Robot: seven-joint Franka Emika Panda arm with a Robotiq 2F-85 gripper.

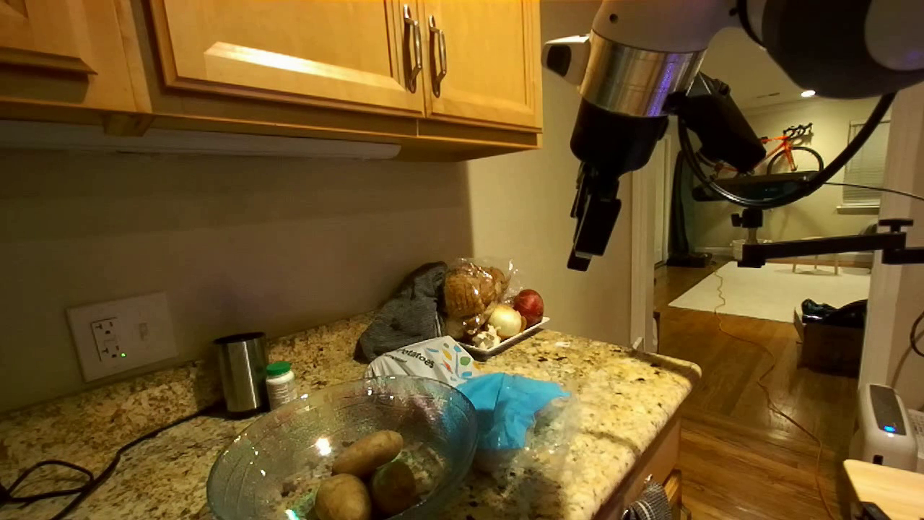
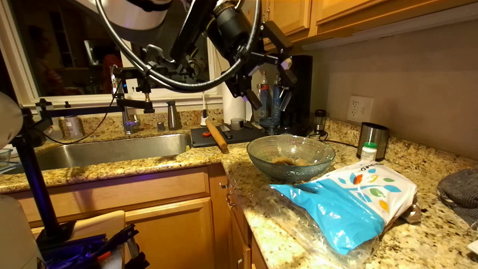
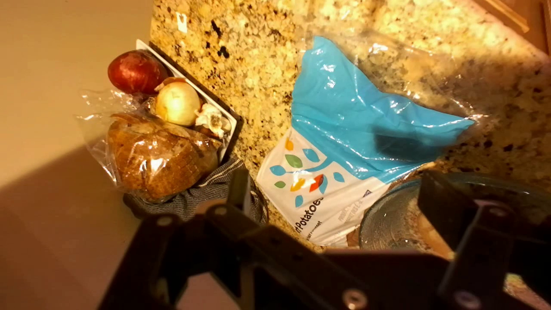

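My gripper point(image 2: 270, 101) hangs in the air above the counter, its fingers spread apart with nothing between them. In the wrist view the open gripper looks down on a blue and white potato bag point(image 3: 356, 113) lying flat, with a clear plastic end. Beside the bag stands a glass bowl point(image 1: 260, 433). Inside it are several potatoes, including a long one point(image 1: 369, 452) and a rounder one point(image 1: 343, 497). The bowl point(image 3: 385, 222) is partly hidden behind a finger in the wrist view.
A white tray point(image 3: 199, 85) holds a red onion point(image 3: 135, 72), a yellow onion point(image 3: 177, 102), garlic and bagged bread point(image 3: 155, 160). Near the wall stand a metal canister point(image 1: 242, 373) and a green-capped bottle point(image 1: 281, 386). Cabinets point(image 1: 294, 52) overhang the counter.
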